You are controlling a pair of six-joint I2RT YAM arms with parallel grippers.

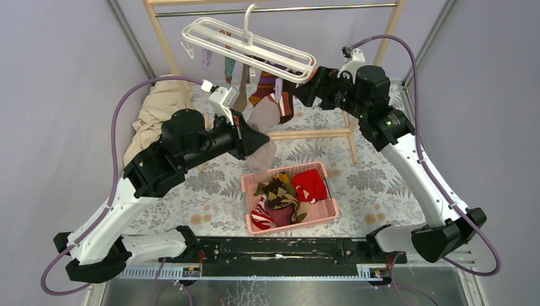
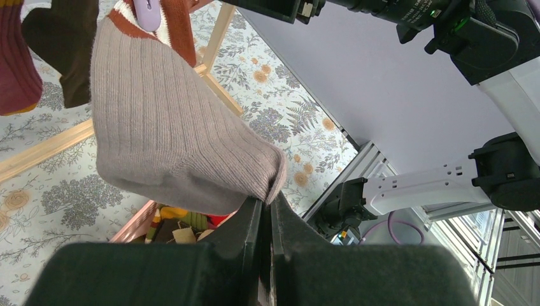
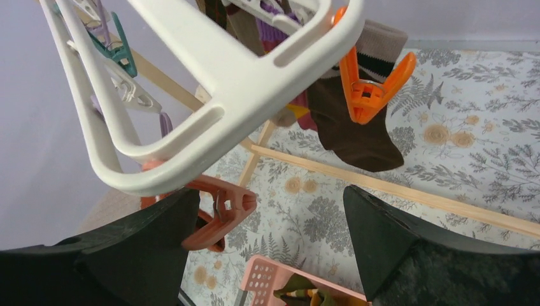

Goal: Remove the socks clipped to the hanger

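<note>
A white clip hanger holds several socks on coloured clips. My left gripper is shut on a grey ribbed sock, whose upper striped end is at a lilac clip. My right gripper is open at the hanger's right end. In the right wrist view, a pink clip lies by the left finger, and an orange clip hangs above with a dark brown sock behind it.
A pink basket with several socks sits on the floral floor below. The wooden rack stands behind; a beige cloth is piled at left.
</note>
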